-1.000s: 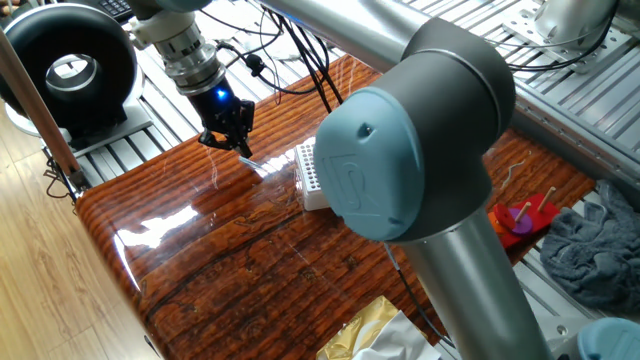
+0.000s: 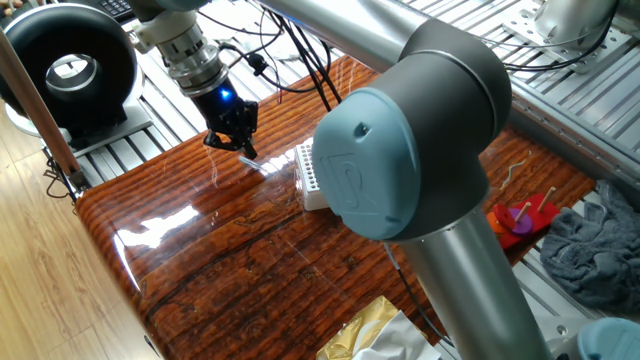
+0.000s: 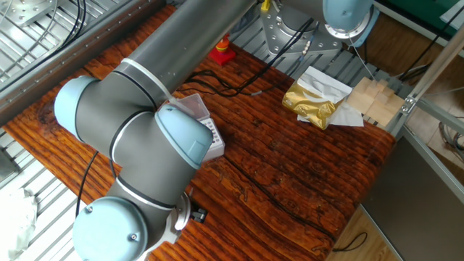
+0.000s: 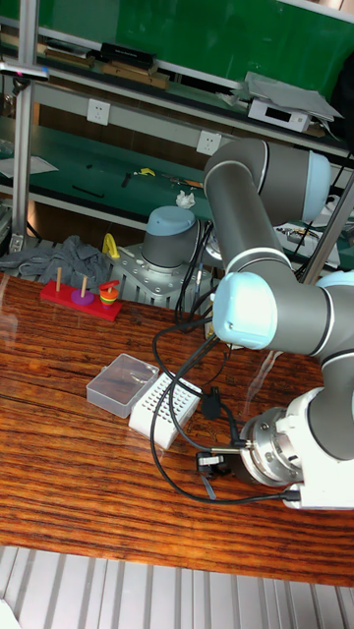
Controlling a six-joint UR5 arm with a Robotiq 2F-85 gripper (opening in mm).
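Note:
My gripper (image 2: 246,152) is low over the far part of the glossy brown table (image 2: 200,260), its black fingers pointing down. In exterior view 3 it shows side-on (image 4: 210,469), left of the wrist. A thin pale strip (image 2: 254,164) shows right at the fingertips; whether it is held, lies on the table or is partly glare, I cannot tell. To the gripper's right in exterior view 1 stands a white rack with rows of holes (image 2: 309,178), partly hidden by my arm. The same rack (image 4: 164,407) appears whole in exterior view 3, next to an open clear box (image 4: 122,382).
A red base with pegs and coloured rings (image 4: 84,299) stands near the grey cloth (image 4: 74,257). A gold tissue pack (image 3: 312,107) and wooden blocks (image 3: 376,100) lie at another edge. Black cables (image 4: 159,420) loop over the rack. Much of the table is bare.
Over the last second my gripper has shifted slightly to the right in exterior view 1. The rack and pale strip look unmoved.

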